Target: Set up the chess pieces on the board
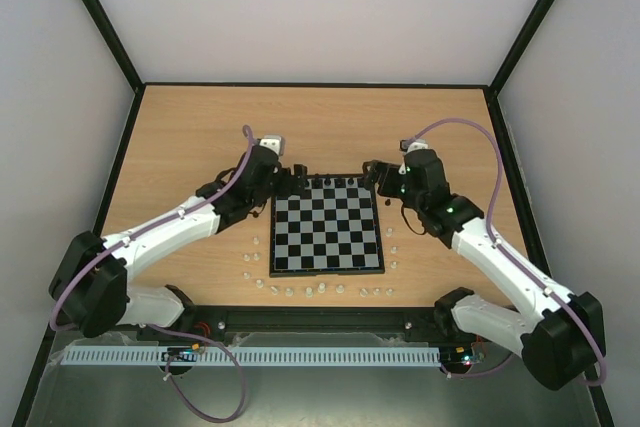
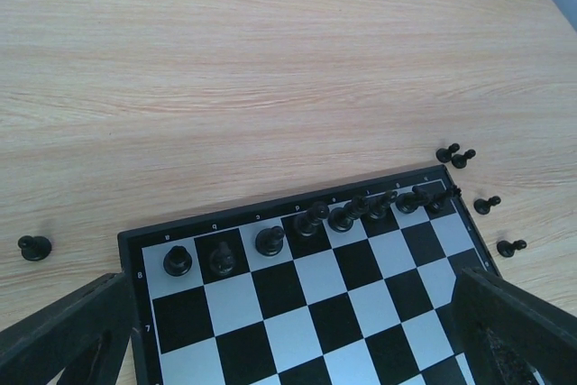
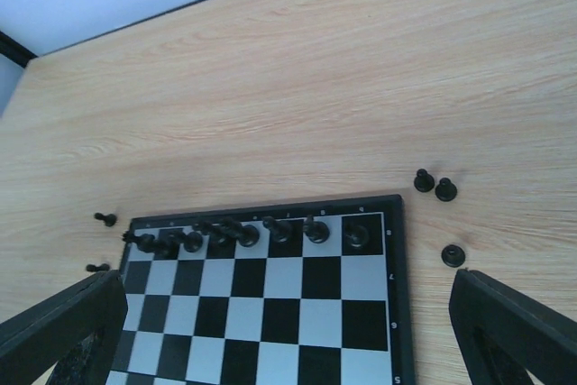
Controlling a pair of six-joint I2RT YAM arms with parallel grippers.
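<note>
The chessboard [image 1: 326, 233] lies centred, with a row of black pieces [image 2: 269, 241] along its far edge. My left gripper [image 1: 299, 179] hangs open over the board's far left corner; in its wrist view a lone black pawn [image 2: 34, 247] stands left of the board. My right gripper [image 1: 372, 175] hangs open over the far right corner; its wrist view shows several loose black pawns [image 3: 446, 189] right of the board. Neither gripper holds anything. White pieces [image 1: 321, 288] stand off the board along its near side and both sides.
The table [image 1: 200, 117] is clear behind the board and toward its outer left and right parts. A dark rail runs along the near edge. Both arms reach in from the near side.
</note>
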